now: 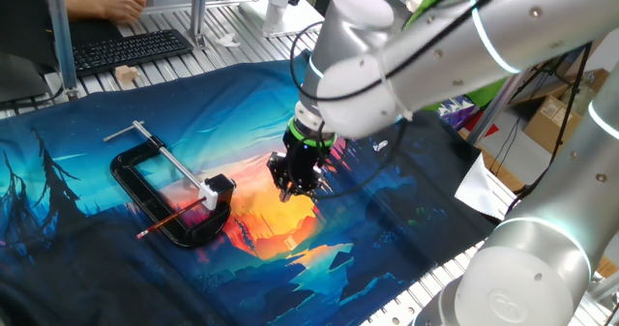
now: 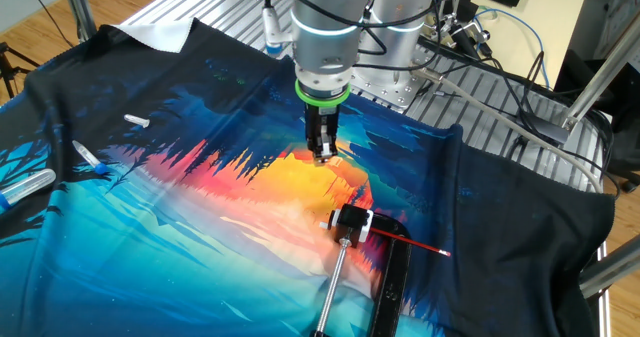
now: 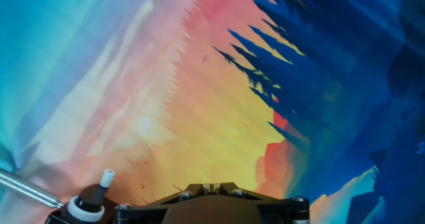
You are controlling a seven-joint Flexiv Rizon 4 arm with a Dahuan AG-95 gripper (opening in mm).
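Observation:
My gripper (image 1: 284, 196) hangs over the orange-yellow part of the printed cloth (image 1: 276, 224), pointing down. In the wrist view the fingertips of the gripper meet at the bottom edge, shut, with nothing visible between them. A black C-clamp (image 1: 131, 176) with a metal screw bar lies on the cloth, left of the gripper in exterior view 1. A thin red pencil (image 2: 410, 241) lies across the clamp, beside its white swivel foot (image 1: 209, 196). Part of the clamp, with its threaded bar (image 3: 30, 189) and a white ring (image 3: 86, 211), shows at the wrist view's lower left.
Small tubes with blue caps lie on the cloth's far side, among them a clear one (image 2: 28, 189) and a thinner one (image 2: 90, 158); a small white piece (image 2: 138, 121) is nearby. A keyboard (image 1: 126, 50) and a person's hand (image 1: 124, 9) are at the far left. Beneath the gripper, the cloth is clear.

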